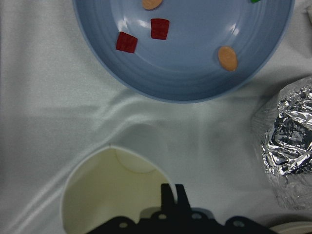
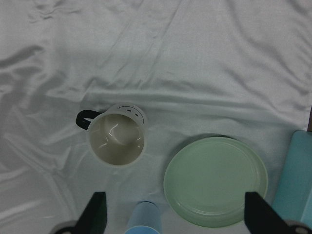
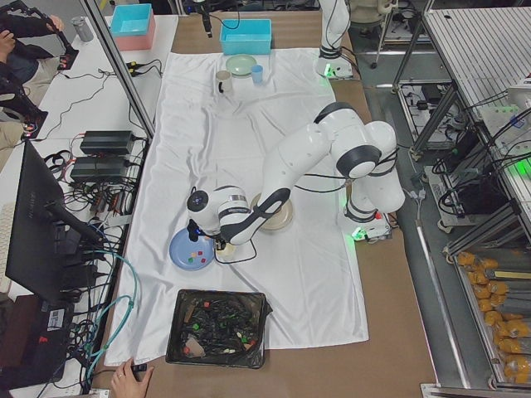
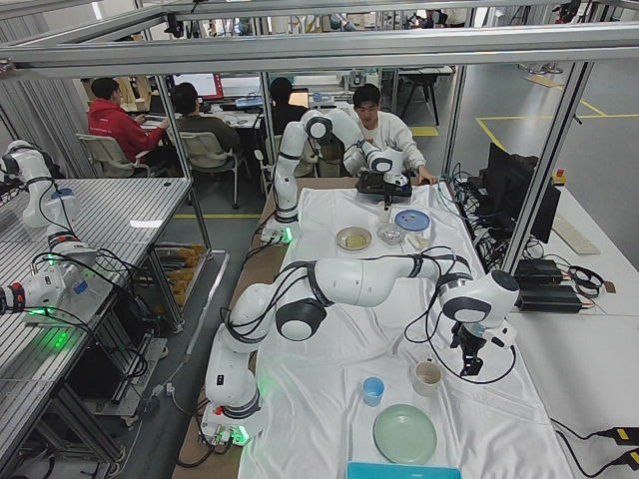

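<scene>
A cream cup point(image 1: 97, 195) fills the lower left of the left wrist view, its near rim at my left gripper, whose fingers are close together there; whether they grip it is unclear. Beyond it lies a blue plate point(image 1: 180, 68) with small red, orange and green pieces; to its right is a foil-covered object point(image 1: 287, 131). My right gripper is open above the other end of the cloth, over a white mug point(image 2: 114, 139), a green plate point(image 2: 214, 180) and a blue cup point(image 2: 144, 219).
A black lined tray point(image 3: 216, 327) with small pieces sits at the near end, a hand beside it. A beige dish point(image 4: 353, 239) lies by the left arm, and a teal bin point(image 3: 246, 35) at the far end. The middle of the cloth is mostly clear.
</scene>
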